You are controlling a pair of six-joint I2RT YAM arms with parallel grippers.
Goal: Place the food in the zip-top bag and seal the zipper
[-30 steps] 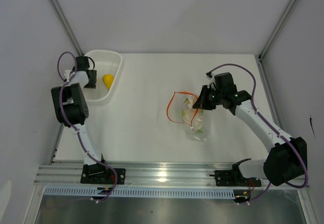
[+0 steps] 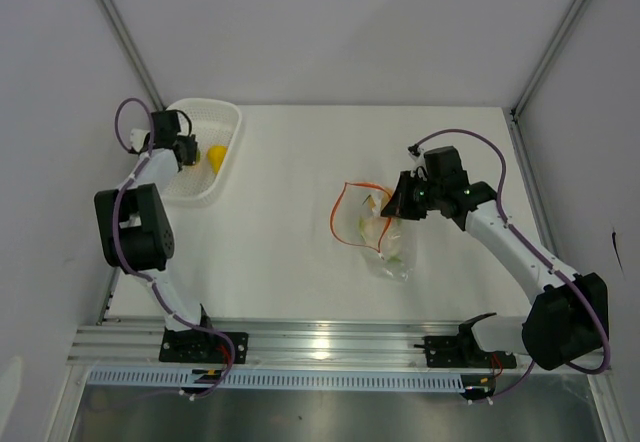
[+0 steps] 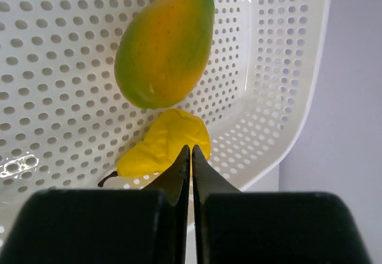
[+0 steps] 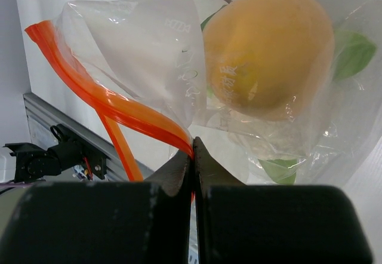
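Note:
A white perforated basket (image 2: 215,117) at the top left holds a mango (image 3: 164,44) and a yellow pepper (image 3: 156,144). My left gripper is shut over the pepper, nothing visible between its fingers. The clear zip bag (image 2: 390,257) with an orange zipper lies right of centre, with a round orange fruit (image 4: 265,49) and green leaves inside. My right gripper is shut at the bag's orange zipper edge (image 4: 143,123), the edge running between its fingertips.
The white table (image 2: 270,222) is clear between basket and bag. Metal rails and walls border the work area.
My left arm has shifted slightly within the basket, with a little more yellow now showing beside its gripper. Its fingers shut without catching the yellow pepper, which still lies in the basket. The right arm is almost unmoved.

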